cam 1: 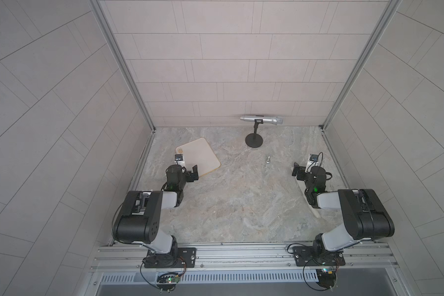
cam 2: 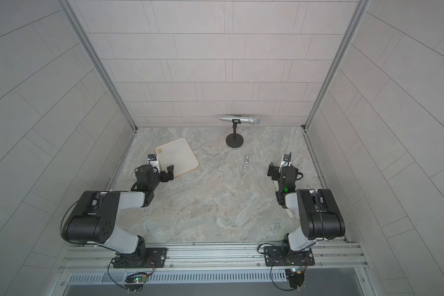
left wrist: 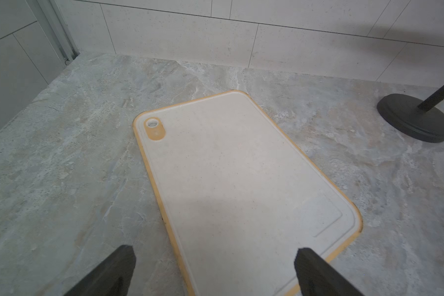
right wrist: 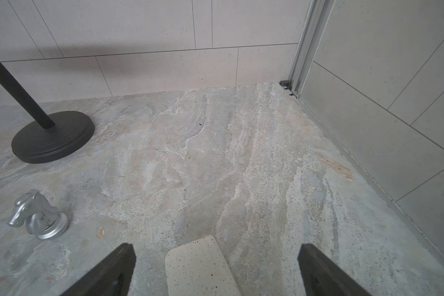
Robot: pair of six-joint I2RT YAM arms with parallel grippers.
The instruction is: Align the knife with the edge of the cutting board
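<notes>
The white cutting board (left wrist: 241, 167) with a tan rim lies flat and slanted at the back left of the table, its holed corner toward the far left. My left gripper stands open over the board's near part, nothing between its fingers. On the right, my right gripper is open above a pale, black-speckled flat piece (right wrist: 200, 268), apparently the knife. Its near end (cam 1: 316, 213) shows below the right arm in the top left view; the arm hides much of its length. The knife and board lie far apart.
A microphone on a stand with a round black base (cam 1: 254, 140) stands at the back centre. A small silver horse-head piece (right wrist: 37, 215) sits between that stand and the right gripper. The table's middle and front are clear; walls close off the back and both sides.
</notes>
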